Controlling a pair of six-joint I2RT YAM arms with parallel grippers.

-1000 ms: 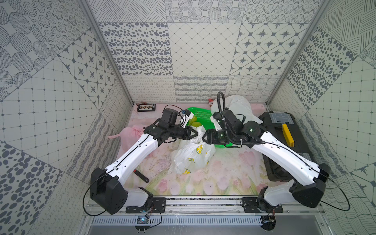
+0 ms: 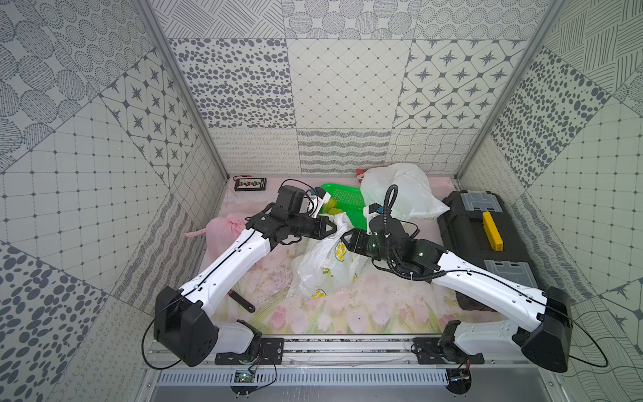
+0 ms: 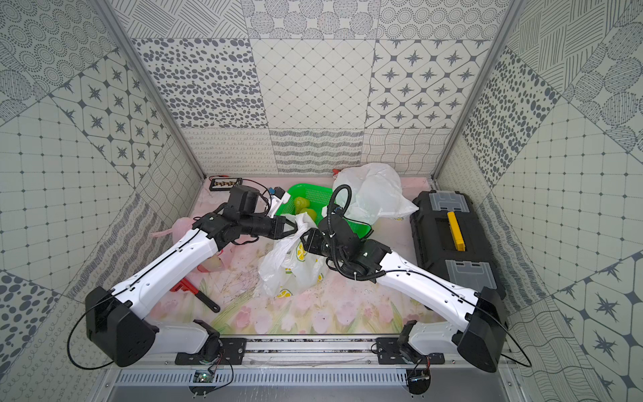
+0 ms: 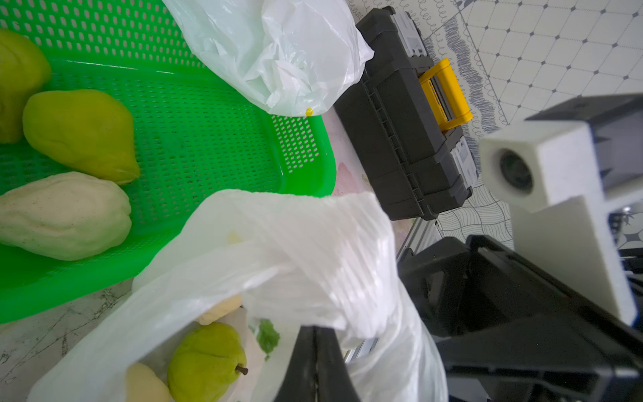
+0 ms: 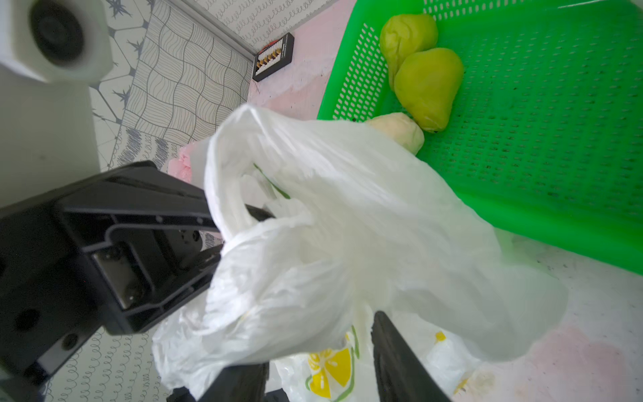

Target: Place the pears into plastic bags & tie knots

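Observation:
A white plastic bag with yellow fruit prints stands on the table, its mouth pulled upward. My left gripper is shut on the plastic at the bag's mouth. Inside the opening lie a green pear and paler ones, partly covered. At the right side of the mouth, my right gripper is open, with bag plastic showing between and beyond its fingers. The green basket behind the bag holds green pears and a pale pear.
A filled white bag sits at the back right, beside a black toolbox with a yellow handle. A pink bag lies at the left, near a dark-handled tool. The front right of the table is clear.
My right gripper has moved slightly toward the front. The left arm has held still.

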